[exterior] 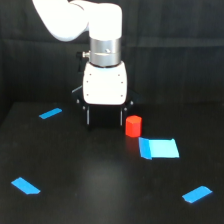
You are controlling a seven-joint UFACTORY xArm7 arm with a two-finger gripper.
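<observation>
My gripper (105,121) stands open over the dark table, its two dark fingers spread well apart with nothing visible between them. Just right of the right finger (121,117) is a red block (133,126) on the table. Finger and block look very close; I cannot tell whether they touch.
A pale blue square (163,148) with a brighter blue strip (145,148) along its left side lies to the right of the block. Blue tape marks lie at the far left (50,113), front left (26,186) and front right (197,194). The table's front middle is clear.
</observation>
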